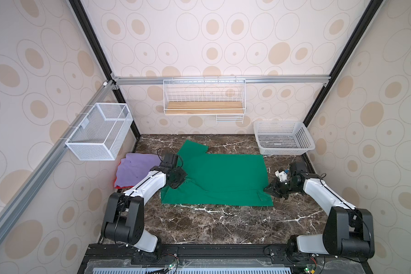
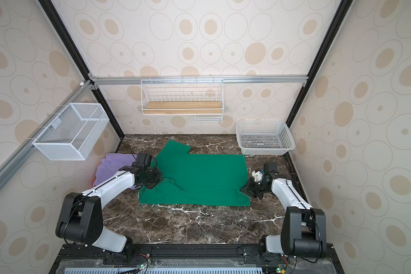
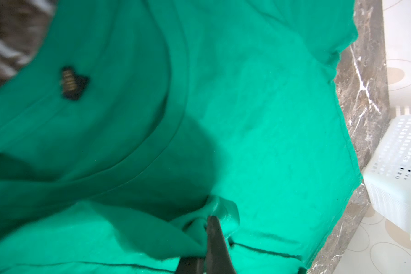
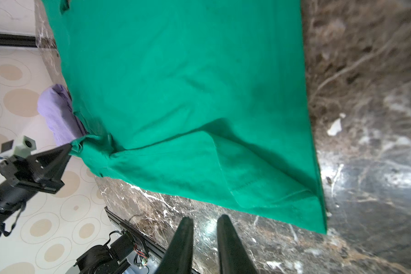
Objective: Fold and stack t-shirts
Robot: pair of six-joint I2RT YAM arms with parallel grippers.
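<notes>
A green t-shirt (image 1: 228,171) lies spread sideways on the dark marble table, its collar toward the left and one sleeve pointing to the back. Its front edge is partly turned over, with a loose flap (image 4: 260,173) at the hem end. Over the collar end, my left gripper is shut with a gathered bit of the green cloth between its fingers. My right gripper stands part open above the hem's front corner, nothing between its fingers. A folded purple shirt (image 1: 134,169) lies at the left on something red.
An empty white plastic basket (image 1: 285,150) stands at the back right. A white wire basket (image 1: 89,153) hangs on the left wall and a wire shelf (image 1: 204,111) at the back. The table's front strip (image 1: 214,228) is clear.
</notes>
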